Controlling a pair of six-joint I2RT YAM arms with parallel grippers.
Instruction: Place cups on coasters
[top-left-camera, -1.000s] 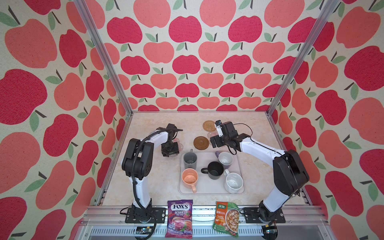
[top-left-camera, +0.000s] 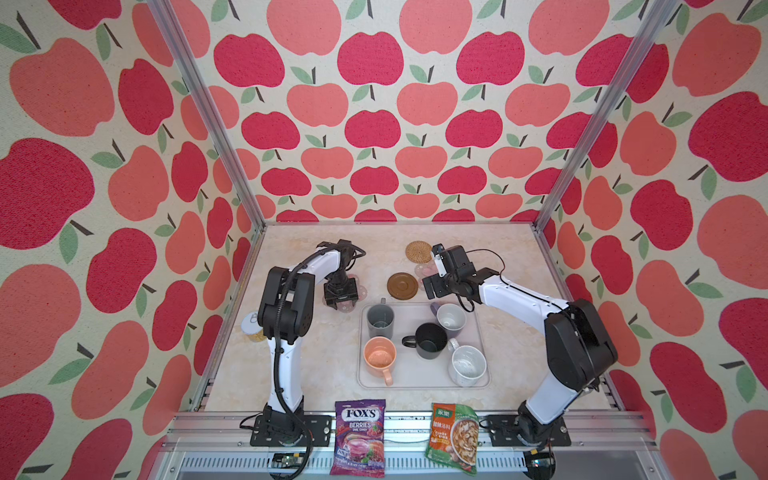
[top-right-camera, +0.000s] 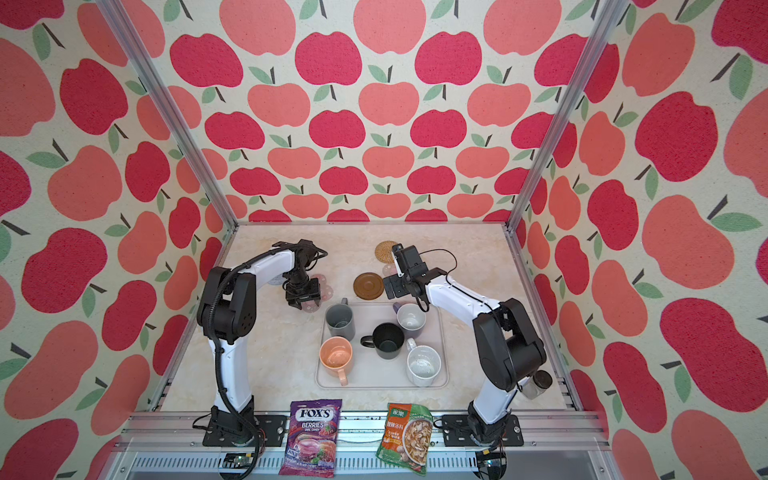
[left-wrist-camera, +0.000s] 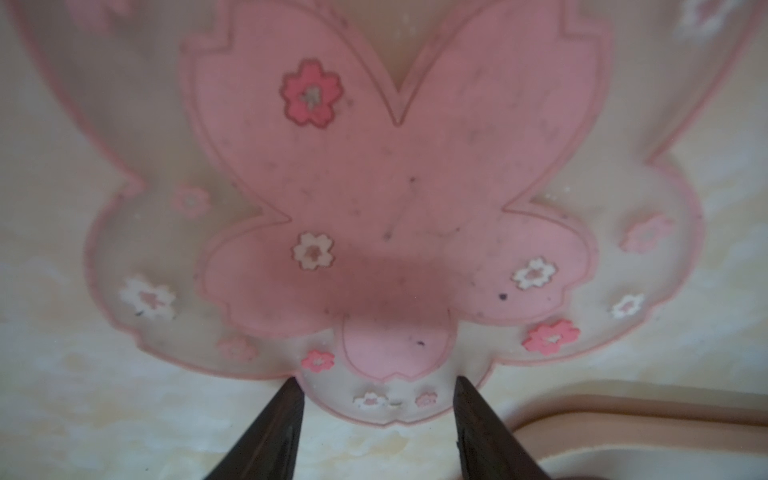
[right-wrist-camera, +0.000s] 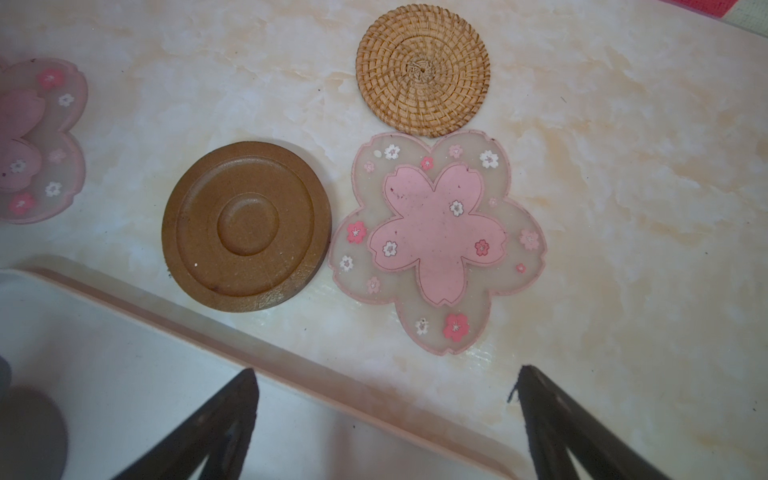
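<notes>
Close above a pink flower coaster, my left gripper is open and empty. My right gripper also stands open with nothing between its fingers, over the tray's far edge. Beyond it lie a second pink flower coaster, a round brown coaster and a woven coaster, all bare. In the top left view, the tray holds a grey cup, an orange cup, a black cup, a white cup with a purple handle and another white cup.
The pale tray fills the front middle of the table. A lidded jar stands at the left edge; another jar is at the right. Two snack packets lie in front. The back corners of the table are clear.
My left arm has shifted slightly right and away from the front edge over the flower coaster. The right arm has barely moved, and the cups and coasters stay put.
</notes>
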